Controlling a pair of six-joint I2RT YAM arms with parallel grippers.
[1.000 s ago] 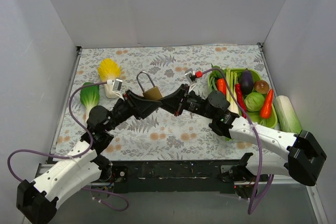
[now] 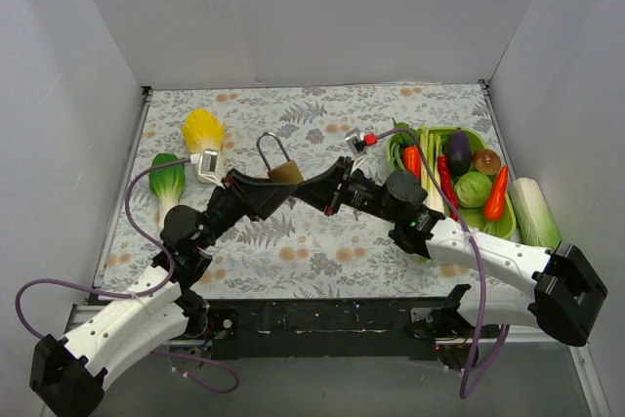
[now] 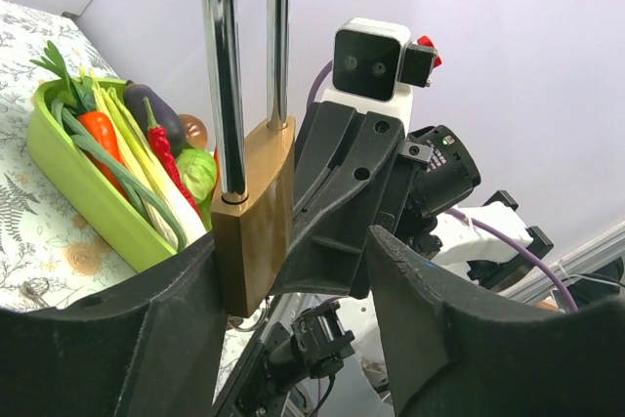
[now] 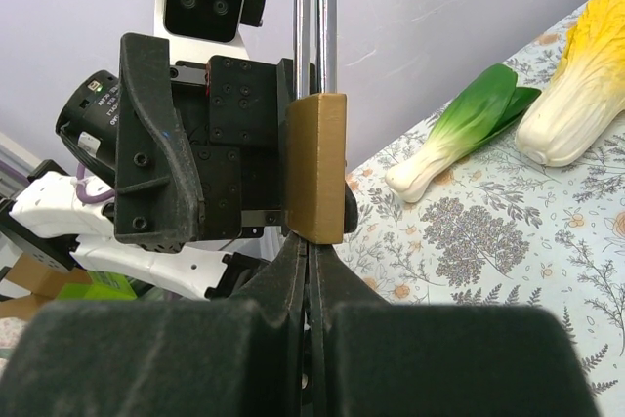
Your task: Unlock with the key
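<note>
A brass padlock (image 2: 286, 173) with a tall steel shackle (image 2: 274, 147) is upright above the table, between the two grippers. In the left wrist view its body (image 3: 256, 217) lies close along the left finger, with a gap to the other; my left gripper is open. Both shackle legs meet the body there. My right gripper is shut, its fingertips at the padlock's underside (image 4: 317, 168). A key's small metal ring (image 3: 252, 317) shows below the padlock. The key's blade is hidden, and whether it sits in the padlock cannot be made out.
A green basket (image 2: 503, 227) of vegetables stands on the right, with a pale cabbage (image 2: 535, 212) beside it. Yellow cabbage (image 2: 203, 136) and a green bok choy (image 2: 167, 179) lie on the left. The middle of the patterned table is clear.
My left gripper has drawn back slightly to the left. The padlock and right arm look nearly still.
</note>
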